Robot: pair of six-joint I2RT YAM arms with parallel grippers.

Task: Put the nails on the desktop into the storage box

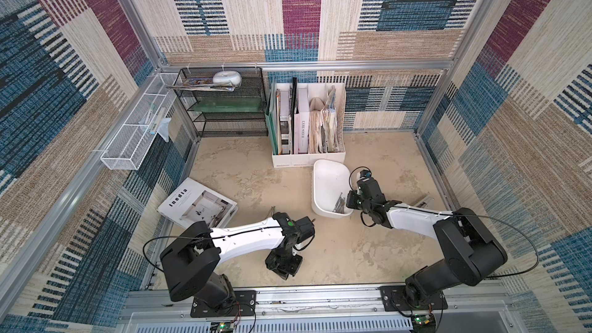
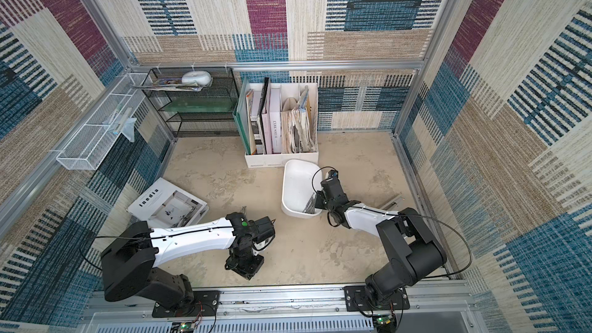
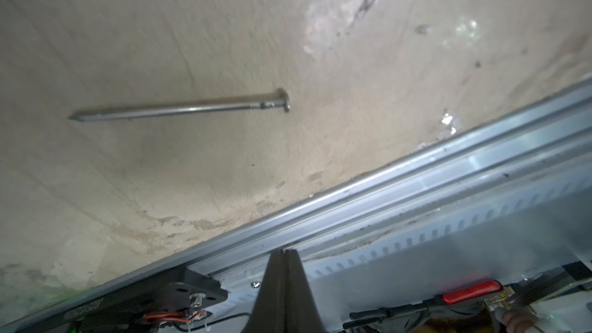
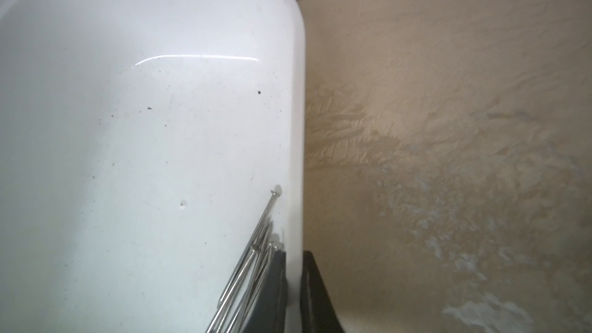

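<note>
A single silver nail (image 3: 185,109) lies flat on the desktop in the left wrist view, its head to the right. My left gripper is shut, with nothing between its fingers, and the nail lies outside them. From above, that gripper (image 1: 283,266) hangs low near the desk's front edge and hides the nail. The white storage box (image 1: 326,178) stands at the desk's middle, with several nails (image 4: 249,271) inside along its right wall. My right gripper is shut on the box's right rim, one finger inside and one outside.
A white book (image 1: 197,203) lies at the left, and a file holder (image 1: 308,159) stands behind the box. An aluminium rail (image 3: 394,178) runs along the front edge. Nail tips (image 1: 272,211) peek out behind the left arm. Desk between the arms is clear.
</note>
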